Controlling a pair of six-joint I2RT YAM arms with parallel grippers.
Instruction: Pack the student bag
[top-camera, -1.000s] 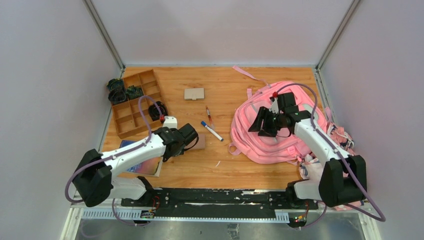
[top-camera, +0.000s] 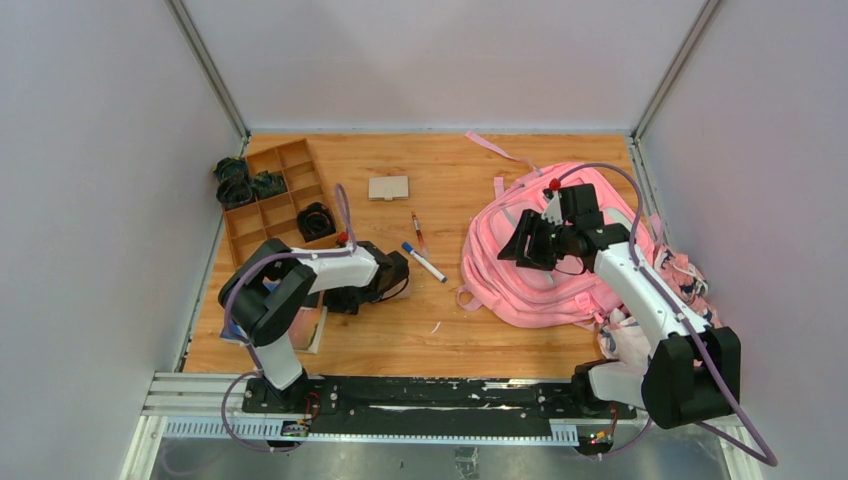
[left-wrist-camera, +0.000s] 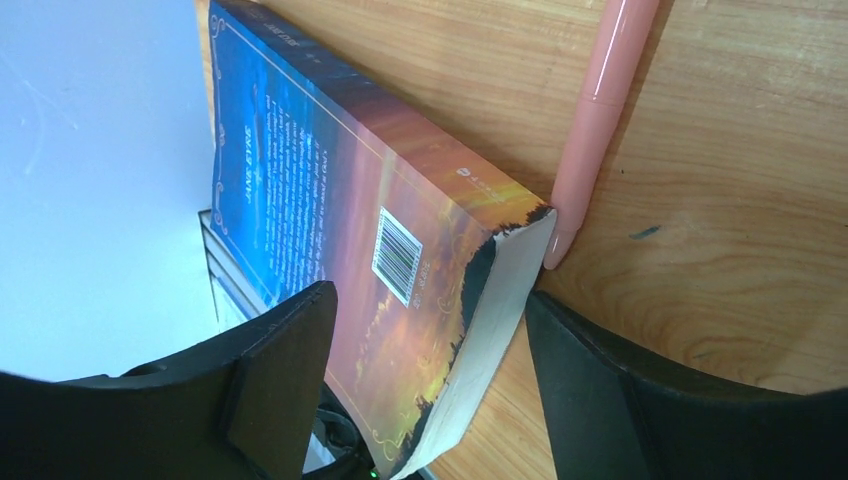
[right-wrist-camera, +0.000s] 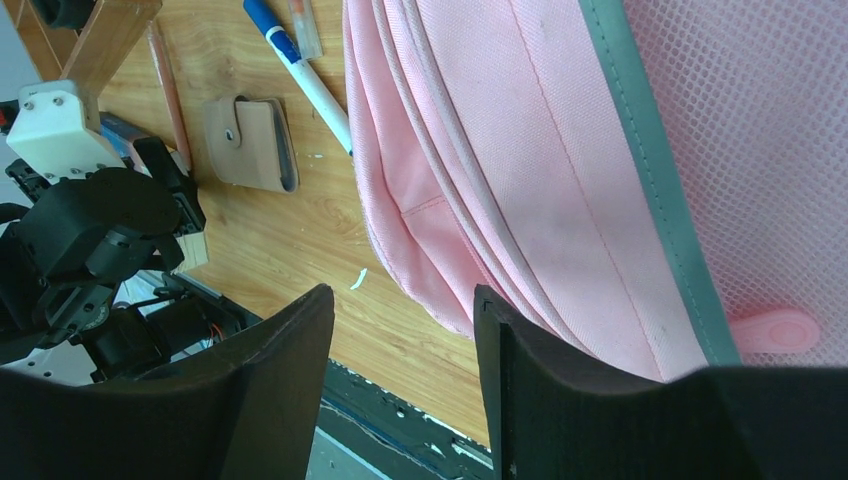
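In the left wrist view a thick book (left-wrist-camera: 350, 190) with a blue-to-orange cover and barcode lies on the table. My left gripper is open over its near end, one finger on each side; I cannot tell whether they touch it. The pink backpack (top-camera: 500, 260) lies on the right side of the table. Above it my right gripper is open with nothing held. A pink pen (left-wrist-camera: 600, 110) touches the book's corner. A beige wallet (right-wrist-camera: 250, 145) and blue-capped marker (right-wrist-camera: 320, 100) lie between book and bag.
A wooden divided tray (top-camera: 275, 215) holding dark coiled items stands at the back left. A small beige box (top-camera: 388, 188) sits at the back, and an orange pen (top-camera: 418, 230) lies mid-table. Patterned cloth (top-camera: 685, 280) lies right of the bag. The front middle is mostly clear.
My left arm's elbow has swung inward and forward, and its hand has turned and shifted slightly right. The right arm has barely moved; the bag looks unchanged.
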